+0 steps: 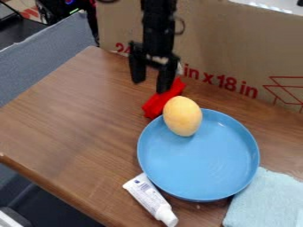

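My black gripper (pixel 151 75) hangs open just above a red object (pixel 159 103), its fingertips close to that object's upper end. The red object lies on the wooden table behind a yellow egg-shaped item (pixel 182 115), which rests on the back-left part of a blue plate (pixel 204 168). Whether the fingers touch the red object is hard to tell.
A white tube (pixel 151 199) lies left of the plate near the front edge, and a pale blue cloth (pixel 268 204) is at the front right. A cardboard panel (pixel 236 53) stands along the back. The table's left part (pixel 66 115) is clear.
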